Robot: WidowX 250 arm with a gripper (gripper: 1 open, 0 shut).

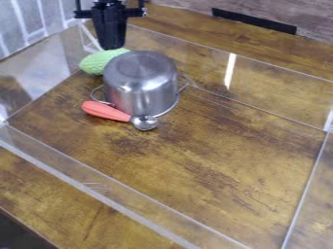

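A steel pot [140, 80] sits toward the upper left of a wooden floor inside a clear-walled enclosure. Behind it on the left lies a green bumpy object [97, 60]. In front of the pot lies a red-handled utensil [107, 110] with a small round steel head. My gripper [111, 41] is high at the top edge, above and behind the pot and the green object, mostly cut off by the frame; whether it is open or shut is hard to see.
The right and front of the enclosure's wooden floor [221, 165] are clear. Transparent walls border the area on all sides.
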